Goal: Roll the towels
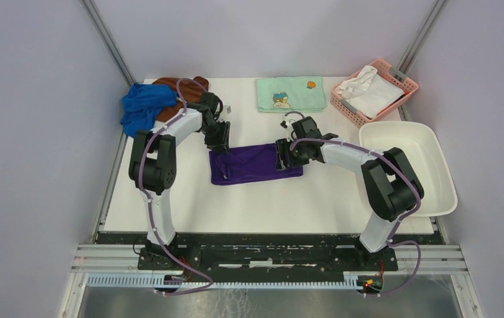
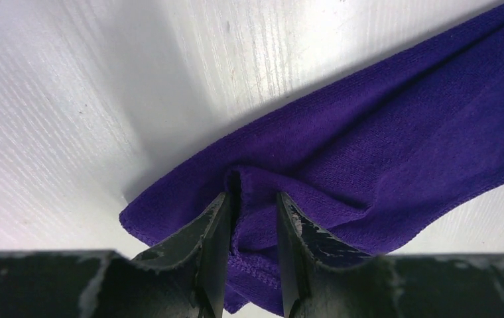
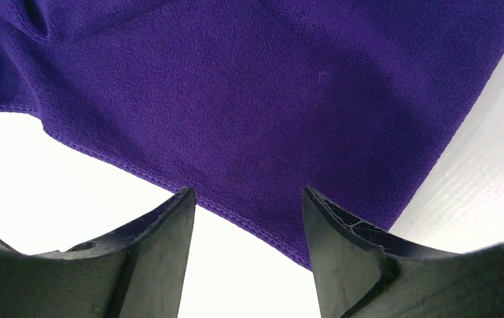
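A purple towel (image 1: 252, 164) lies as a long strip across the middle of the table, with a raised, crumpled fold near its left end. Over that end is my left gripper, its fingers partly open and a ridge of the fold (image 2: 257, 192) standing in the gap; neither finger clearly pinches it. Above the towel's right end, my right gripper holds its fingers wide apart with nothing gripped. In the right wrist view the towel (image 3: 256, 112) is mostly flat, its hem running between and beyond the fingertips.
A flat green towel (image 1: 291, 94) lies at the back. Blue (image 1: 146, 103) and brown (image 1: 197, 84) towels are heaped at back left. A pink basket (image 1: 410, 87) with white cloths and an empty white tub (image 1: 440, 165) occupy the right. The table's front is clear.
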